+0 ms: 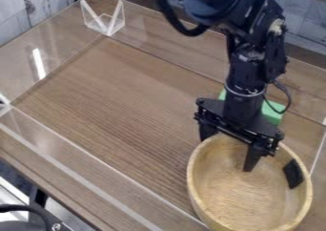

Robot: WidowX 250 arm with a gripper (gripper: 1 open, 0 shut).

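Note:
The black gripper (234, 139) points down over the back rim of a large round wooden bowl (249, 192) at the lower right, with its fingers low at or just inside the rim. Whether it is open or shut, or holds anything, is unclear in this view. A green object (272, 112) lies behind the arm, partly hidden by it.
The wooden table (114, 111) is clear on the left and middle. A small clear plastic V-shaped piece (105, 17) stands at the back left. A black cable (26, 209) runs at the near left corner, off the table's edge.

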